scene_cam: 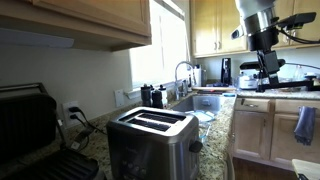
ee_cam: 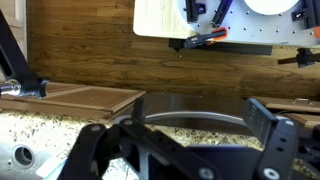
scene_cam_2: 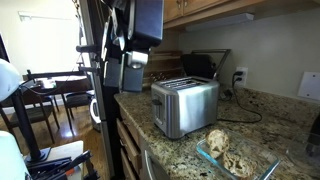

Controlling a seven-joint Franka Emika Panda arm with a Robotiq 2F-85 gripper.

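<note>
My gripper [scene_cam: 268,78] hangs in the air at the right of the first exterior view, clear of the counter. In the wrist view the gripper has its two dark fingers wide apart, and nothing is held between them. A silver two-slot toaster [scene_cam: 155,142] stands on the granite counter; its slots look empty. The second exterior view shows the same toaster [scene_cam_2: 186,106], with a glass dish [scene_cam_2: 240,158] in front of it. Lumpy, bread-like pieces [scene_cam_2: 240,163] lie in that dish.
Below the wrist camera is wooden floor [ee_cam: 200,75], with the counter edge [ee_cam: 75,130] along the bottom. Behind the toaster are a sink [scene_cam: 203,103] and dark bottles [scene_cam: 155,97]. A black ribbed appliance [scene_cam: 68,165] sits at the near left.
</note>
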